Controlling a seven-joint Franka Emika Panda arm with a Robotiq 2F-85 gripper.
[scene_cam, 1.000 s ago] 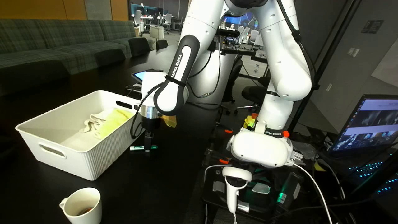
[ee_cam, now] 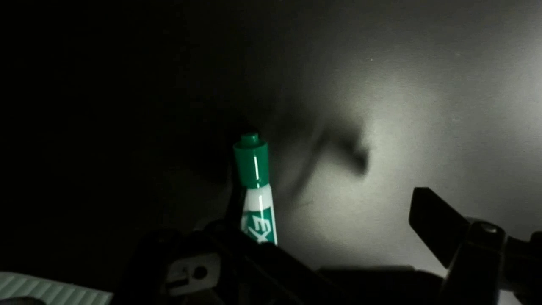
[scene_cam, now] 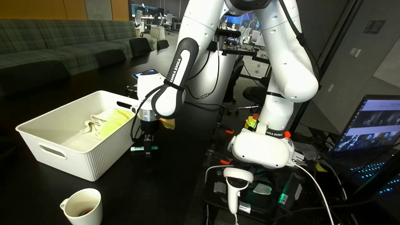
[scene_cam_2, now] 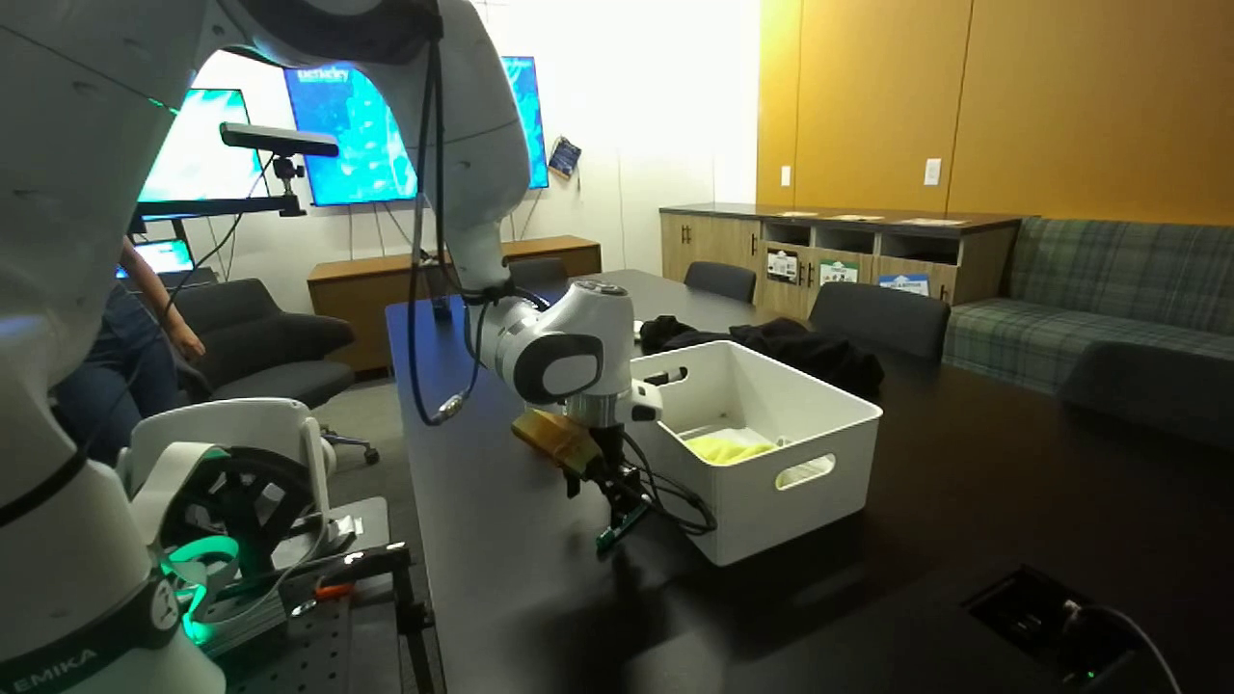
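A marker with a green cap and white barrel lies on the dark table, close to the bin's ribbed side. In exterior view 1 its white end shows left of my gripper, which points down and hides the barrel's middle. The wrist view shows my gripper open, fingers wide apart. The marker is by the left finger, which covers its lower part; the gap's middle shows only bare table. Exterior view 2 has the green marker just under the fingers; whether they touch it I cannot tell.
A white bin holds a yellow cloth and a beige cloth. Its wall stands close beside my gripper. A white mug stands near the front of the table. Table right of my gripper is clear.
My arm has shifted slightly left in exterior view 1, and the gripper is a touch lower. The marker and the bin have not visibly moved.
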